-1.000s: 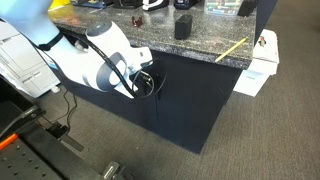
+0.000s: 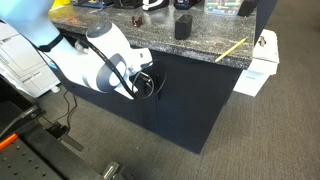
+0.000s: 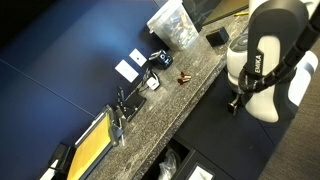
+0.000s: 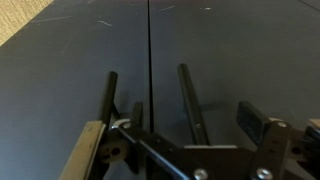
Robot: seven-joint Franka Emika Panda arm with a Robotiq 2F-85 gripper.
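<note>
Two dark cabinet doors fill the wrist view, split by a thin vertical seam. Each has a black bar handle: the left handle and the right handle stand on either side of that seam. My gripper is open in front of the doors, its fingers spread wide at the lower left and lower right. In exterior view 1 the gripper is close to the cabinet front, below the counter. Cables and the arm partly hide it there. I cannot tell whether it touches either handle.
Above the doors runs a speckled counter, the arm reaching down in front of its edge. On it are a black block, a yellow stick and a clear container. A white bin stands beside the cabinet; open floor lies in front.
</note>
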